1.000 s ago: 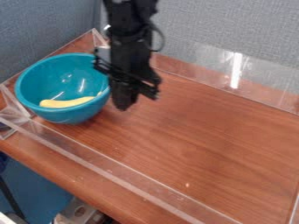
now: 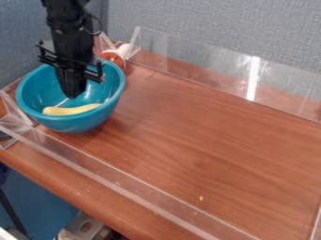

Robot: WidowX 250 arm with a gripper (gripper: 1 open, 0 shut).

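A blue bowl (image 2: 105,105) sits at the left end of the wooden table, a yellow banana-like object (image 2: 70,110) lying in its front part. The black gripper (image 2: 73,92) is lowered into the bowl, behind the yellow object, and looks shut, with nothing visible between its fingers. Behind the bowl, partly hidden by the arm, is a small red and white object (image 2: 113,56).
Clear plastic walls border the wooden table (image 2: 213,141) along the back, left and front. The middle and right of the table are bare. A grey wall stands behind.
The arm has moved left, from above the table beside the bowl to down inside it. The red and white object behind has come into view. The bowl and yellow object look unmoved.
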